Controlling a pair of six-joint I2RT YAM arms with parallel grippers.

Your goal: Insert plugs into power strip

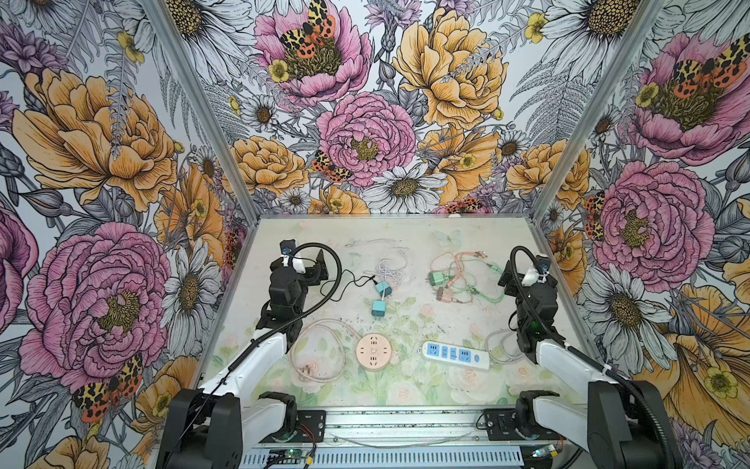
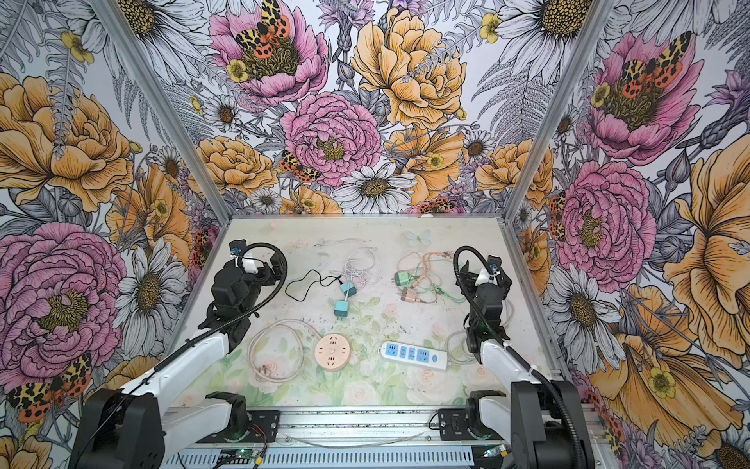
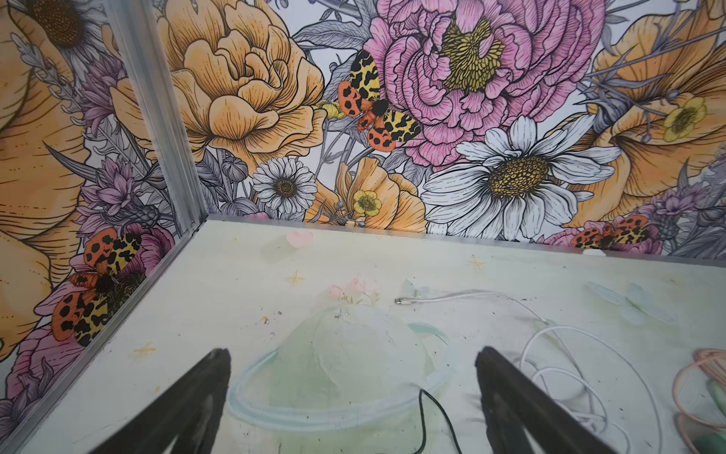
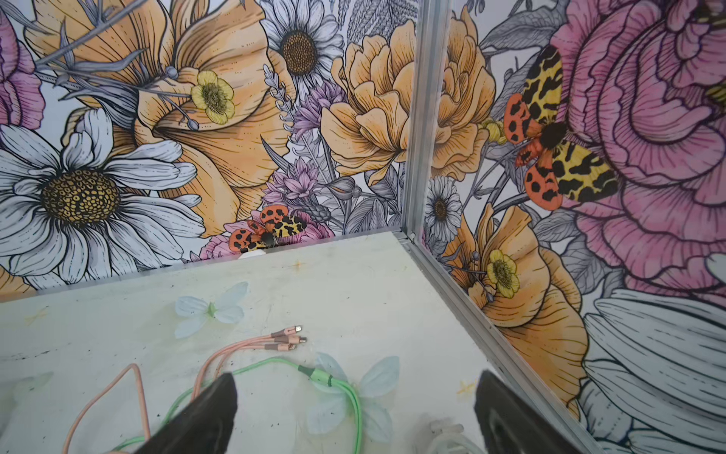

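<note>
The white power strip (image 1: 455, 355) with blue sockets lies at the front right of the table, and a round pinkish socket block (image 1: 373, 351) is to its left. Two teal plugs (image 1: 379, 308) with a pale cable sit mid-table. A green plug (image 1: 437, 278) and a brownish plug (image 1: 443, 294) lie further right among tangled cables. My left gripper is open above the left side, nothing between its fingers. On the right, my right gripper also stands open and empty, away from the plugs. No plug is seen in the strip or block.
A black cable (image 3: 435, 420) runs near the left gripper, with a coiled pale cable (image 3: 567, 378) beside it. Orange cable ends (image 4: 283, 340) and a green cable (image 4: 336, 380) lie near the right gripper. The table's far strip is mostly clear.
</note>
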